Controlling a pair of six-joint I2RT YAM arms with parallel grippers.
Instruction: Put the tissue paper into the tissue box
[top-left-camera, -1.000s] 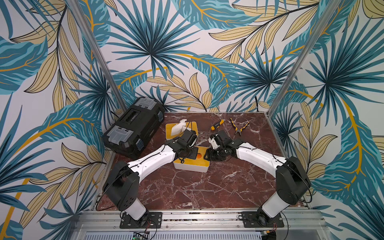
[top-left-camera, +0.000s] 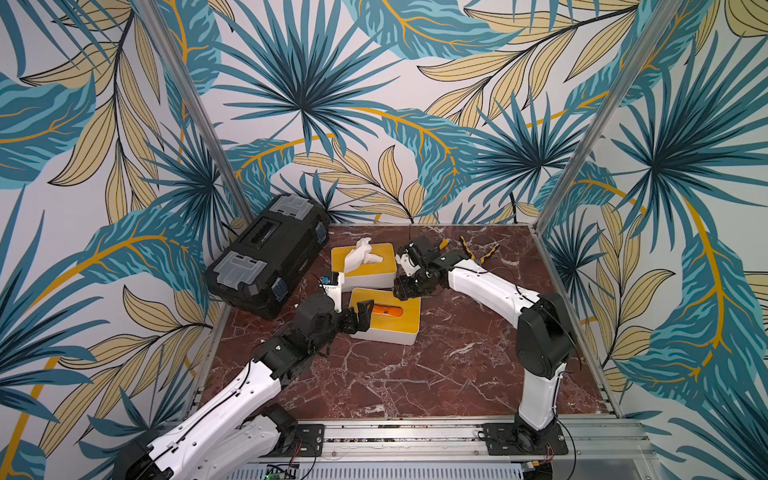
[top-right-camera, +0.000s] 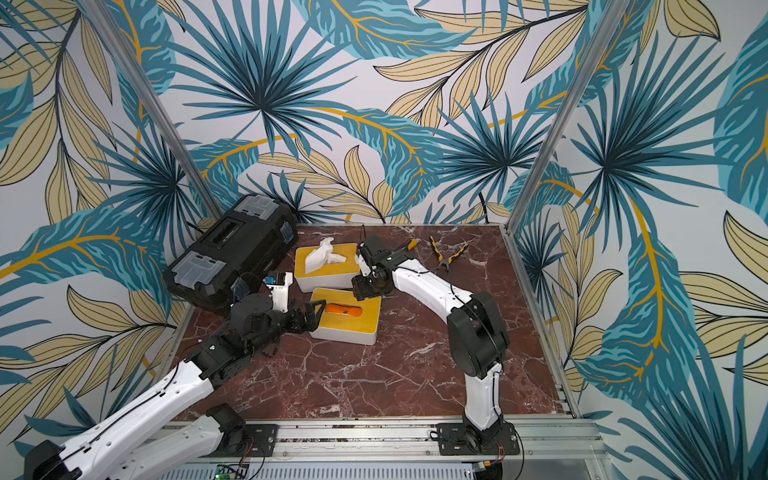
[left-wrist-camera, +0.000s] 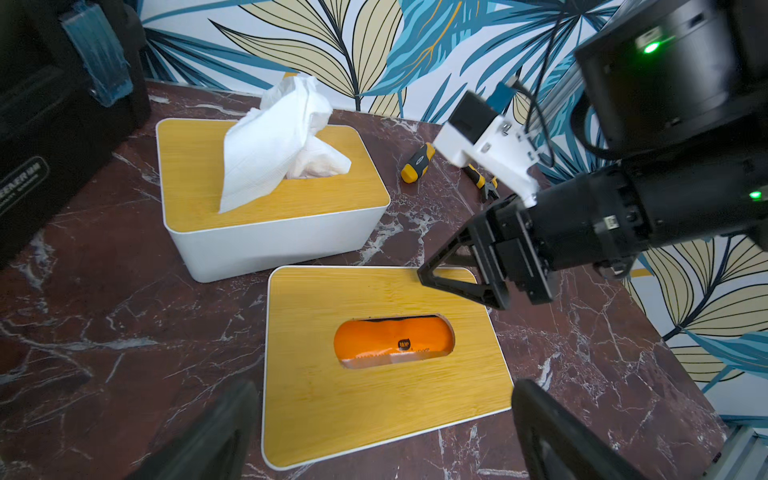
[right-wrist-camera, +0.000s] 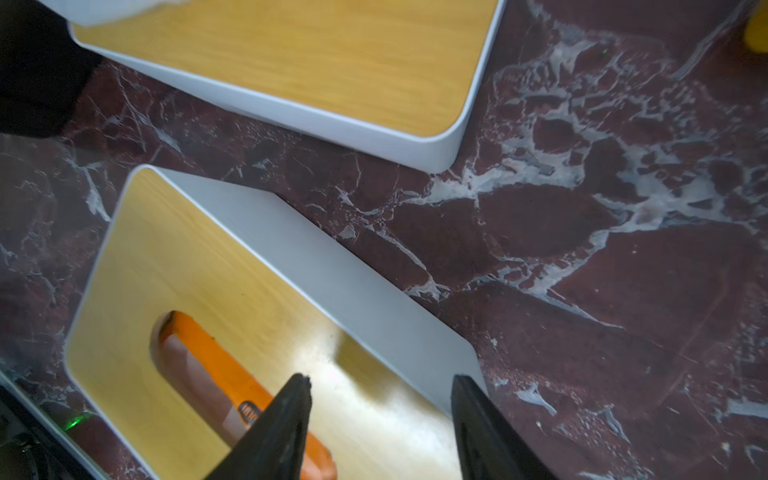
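The near tissue box (top-left-camera: 400, 324) is white with a yellow lid. Through its oval slot an orange tissue pack (left-wrist-camera: 393, 341) shows, its top just inside the opening in the left wrist view. My left gripper (top-left-camera: 368, 315) stands open at the box's left side; its fingers (left-wrist-camera: 216, 436) are wide apart with the lid in view between them. My right gripper (top-left-camera: 402, 289) is above the box's far right corner. Its fingers (right-wrist-camera: 281, 428) are apart and nothing is held between them.
Behind stands a second yellow-lidded box (left-wrist-camera: 276, 232) with white tissue (left-wrist-camera: 280, 140) sticking out. A black toolbox (top-left-camera: 268, 252) is at the left. A screwdriver (left-wrist-camera: 417, 163) and pliers (top-left-camera: 478, 249) lie at the back right. The table's front is clear.
My left gripper has drawn back to the left from over the near box, uncovering the slot. My right gripper has shifted left and toward the back. The near box looks roughly where it was.
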